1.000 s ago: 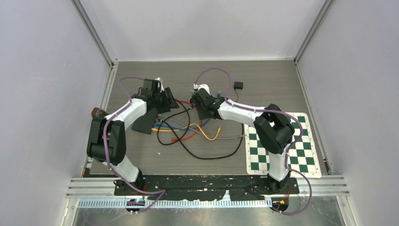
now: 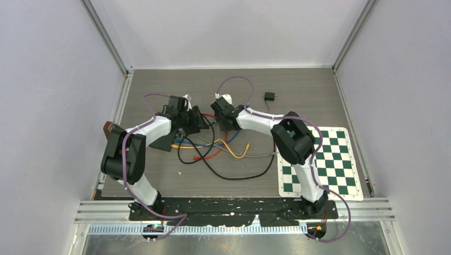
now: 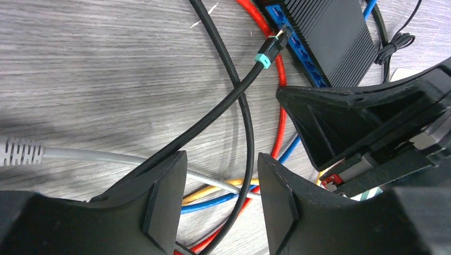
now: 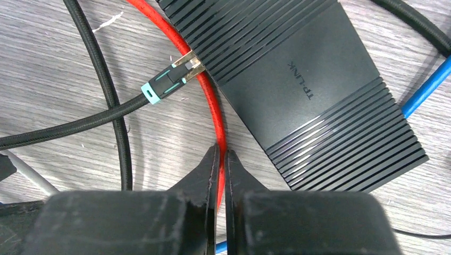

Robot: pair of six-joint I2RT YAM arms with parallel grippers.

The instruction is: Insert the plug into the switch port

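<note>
A black plug [image 3: 269, 51] with teal bands, on a black braided cable, lies across a red cable beside the TP-LINK switch, whose blue port row [image 3: 298, 45] faces it in the left wrist view. My left gripper is part open over the cables, below and left of the plug, with nothing clearly gripped. My right gripper hangs just below the plug and switch, its fingertips close together over the red cable [image 4: 215, 111]; whether they hold it is unclear.
Grey, yellow and blue cables cross mid-table. A dark flat box [image 2: 160, 143] lies at left, a power adapter [image 2: 269, 96] at back right, a checkerboard [image 2: 344, 164] at front right.
My left arm has moved right and toward the front, over the cables. My right arm has shifted slightly left.
</note>
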